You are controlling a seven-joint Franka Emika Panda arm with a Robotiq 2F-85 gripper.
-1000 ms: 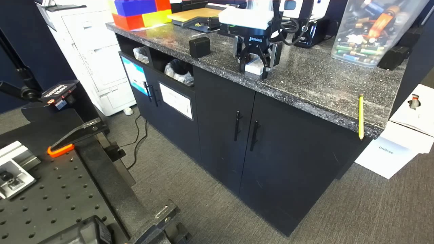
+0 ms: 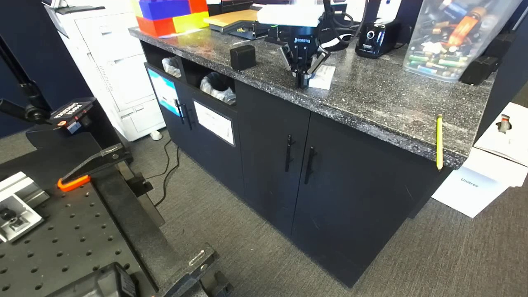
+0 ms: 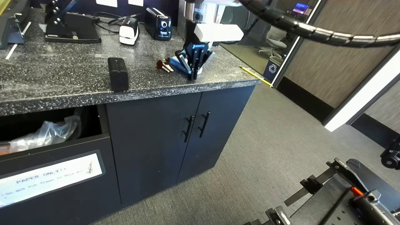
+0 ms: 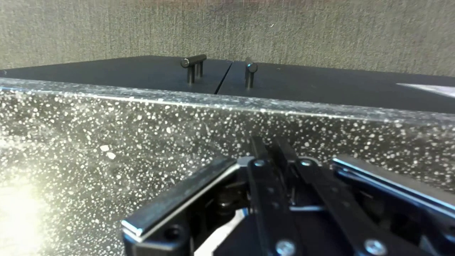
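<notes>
My gripper (image 2: 302, 85) points down over the dark speckled counter (image 2: 391, 94), close to its front edge. Its two fingers (image 4: 258, 147) stand almost together, a narrow gap between them and nothing visible in it. Just behind and to the right of them lies a flat white item (image 2: 323, 77), partly covered by the gripper. In exterior view 2, a blue item (image 3: 179, 64) shows beside the gripper, with a small dark-red and white object (image 3: 165, 65) to its left. Whether the blue and white pieces are one thing, I cannot tell.
A black block (image 2: 243, 57) stands near the counter's front edge. Towards the right corner, a yellow pencil (image 2: 439, 141) overhangs the edge. A clear bin of batteries (image 2: 445, 42) and a black pencil sharpener (image 2: 377, 39) sit further back. Bare counter lies between gripper and pencil.
The fingers were spread apart a second ago, with the white item visible between them; now they are close together. My gripper has shifted slightly left and up in exterior view 1.
</notes>
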